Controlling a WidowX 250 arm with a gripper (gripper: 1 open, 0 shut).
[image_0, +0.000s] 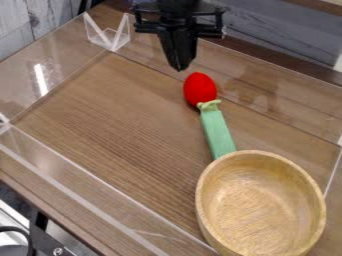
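Note:
My gripper (179, 60) hangs at the top centre of the camera view, dark, with its tip shut and nothing visible between the fingers. Below and right of it, apart from it, a red rounded object (201, 88) lies on the wooden table, at the upper end of a long green object (217, 134) that runs down toward a wide tan bowl (261, 240) at the lower right.
The wooden table (107, 130) is clear across the middle and left. A clear plastic piece (107, 32) stands at the upper left. Dark cables lie beyond the table's edge at the lower left.

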